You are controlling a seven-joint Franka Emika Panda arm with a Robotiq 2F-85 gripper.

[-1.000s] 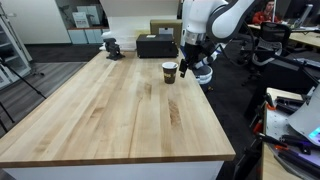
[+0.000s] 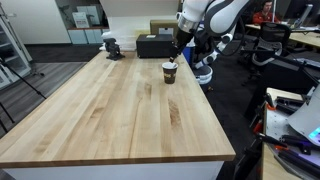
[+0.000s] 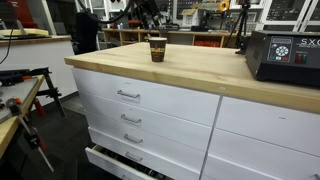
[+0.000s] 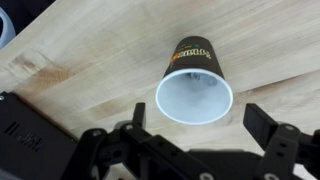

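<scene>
A dark paper cup (image 2: 170, 75) with a white rim and printed lettering stands upright near the table's far right edge. It is also upright near the table edge in exterior view 2, as the brown cup (image 3: 157, 50). From above, the wrist view shows the cup's white open mouth (image 4: 194, 98). My gripper is open, its fingers apart to the left and right of the mouth in that view, with nothing gripped. In exterior view 1 the gripper (image 2: 181, 42) hangs above the cup, clear of it.
The long wooden table (image 2: 100, 110) is bare over most of its length. A black box (image 2: 157, 46) and a dark appliance (image 2: 111, 44) stand at its far end. Below the tabletop, the bottom drawer (image 3: 125, 163) is pulled out.
My gripper has risen from low beside the cup to a place above it. The cup stands where it was.
</scene>
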